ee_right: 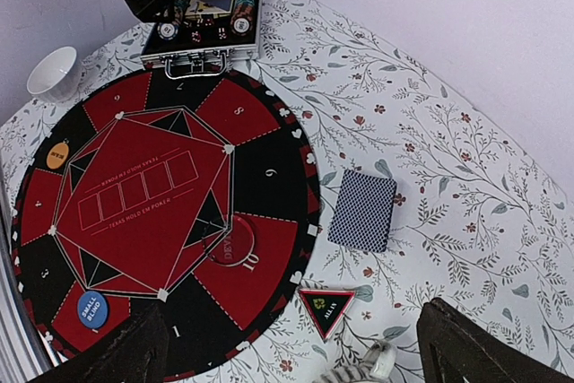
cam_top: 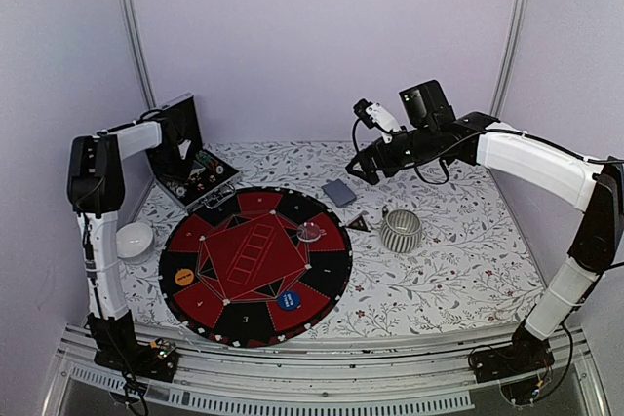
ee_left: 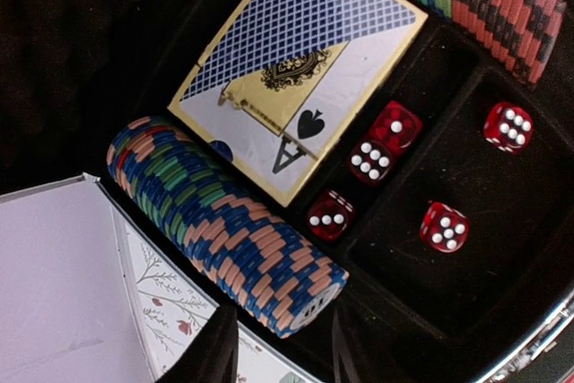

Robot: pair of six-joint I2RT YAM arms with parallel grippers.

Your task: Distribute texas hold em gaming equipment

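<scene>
The open case [ee_right: 193,58] at the back left holds poker chips, cards and dice. In the left wrist view, a row of blue, green and peach chips [ee_left: 224,221] lies beside a card pack [ee_left: 296,69] with an ace of spades on it; red dice [ee_left: 444,226] lie in the case too. My left gripper is over this row's near end, its fingers [ee_left: 215,347] parted. High over the right of the table, my right gripper is open and empty. On the round red-and-black mat [cam_top: 219,294] rest an orange disc [cam_top: 184,277], a blue small-blind disc [cam_top: 289,300] and a clear dealer disc [cam_top: 310,232].
A blue-backed card deck [cam_top: 339,193] and a black all-in triangle [ee_right: 326,309] lie right of the mat. A striped basket [cam_top: 401,231] stands there too, and a white bowl [cam_top: 135,241] sits at the left. The table's right side is mostly clear.
</scene>
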